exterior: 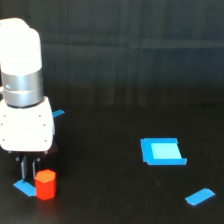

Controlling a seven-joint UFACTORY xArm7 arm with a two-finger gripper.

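At the lower left, a red block (45, 184) sits on the dark table, showing a six-sided outline. My gripper (28, 172) points down from the white arm (26, 128), with its dark fingers close together just behind and to the left of the block. The block partly covers the fingertip area. Whether the fingers touch it, or have anything between them, cannot be made out.
Blue tape frames a pale square (165, 151) at centre right. One blue tape strip (200, 197) lies at lower right, another blue strip (24, 187) beside the gripper. Most of the dark table between is clear.
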